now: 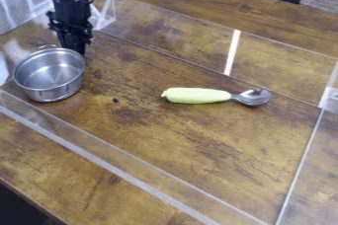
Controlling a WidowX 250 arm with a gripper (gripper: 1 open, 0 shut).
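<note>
The black gripper is at the upper left, low over the wooden table just behind a steel pot. It looks shut, with nothing visible between its fingers, though the tips are small and dark. A metal spoon with a thick pale yellow-green handle lies in the middle of the table, its bowl to the right.
Clear plastic walls border the wooden work surface at left, back, front and right. A white strip lies toward the back right. The middle and front of the surface are mostly free.
</note>
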